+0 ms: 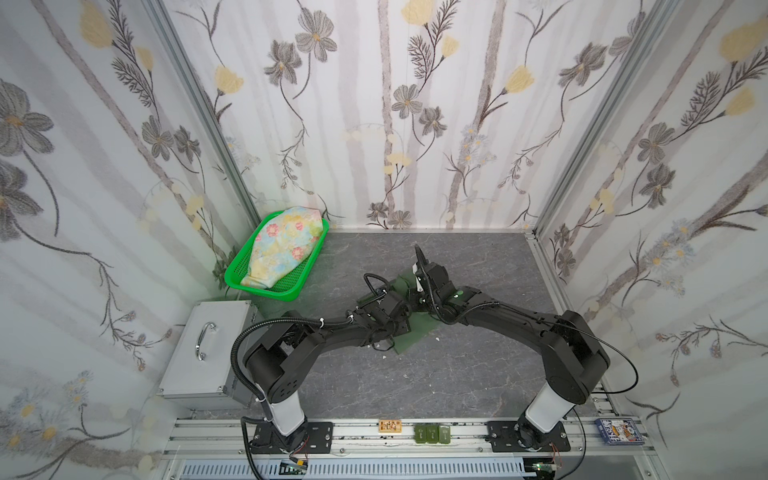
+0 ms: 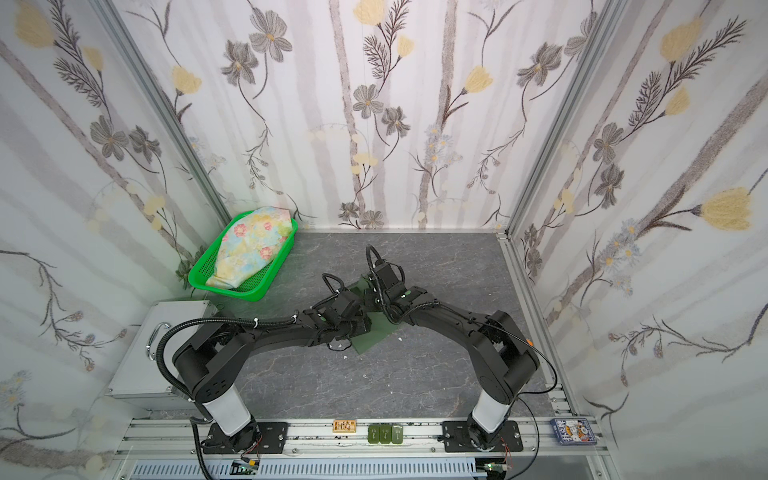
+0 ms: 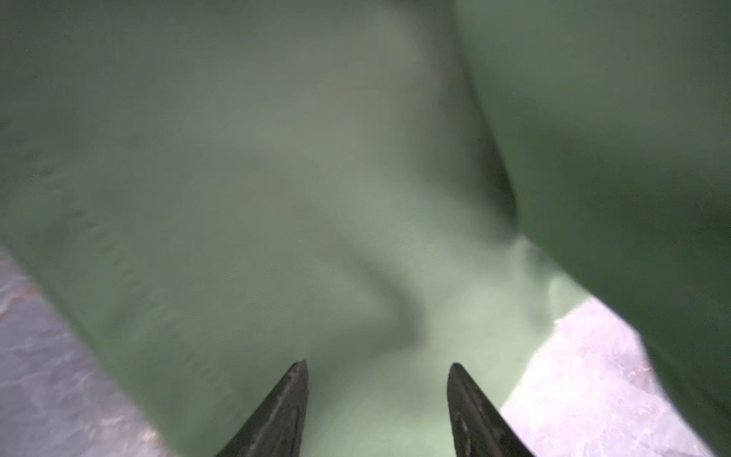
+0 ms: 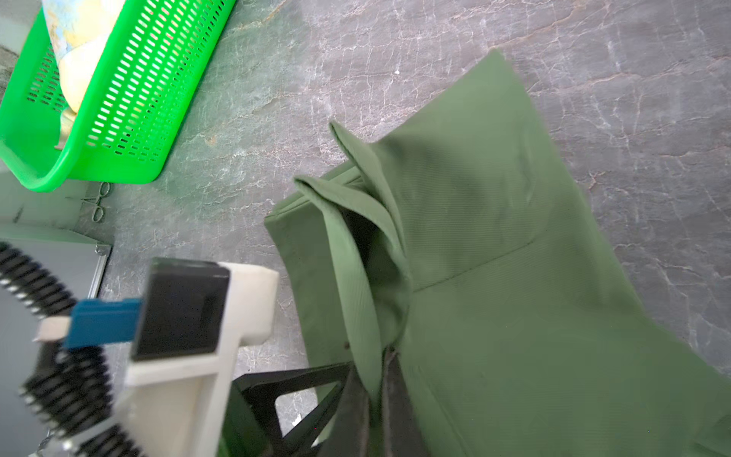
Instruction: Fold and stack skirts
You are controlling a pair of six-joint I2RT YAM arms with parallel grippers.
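Observation:
A green skirt lies on the grey table, partly under both arms in the top views, with a folded, raised edge in the right wrist view. My right gripper is shut on that fold. My left gripper hangs over the green cloth with its fingers apart, nothing visible between them but cloth beneath; a blurred flap of green rises at the right of its view. A floral cloth lies in the green basket at the back left.
A silver metal box stands at the front left, with scissors near it. The table is clear at the back right and front centre.

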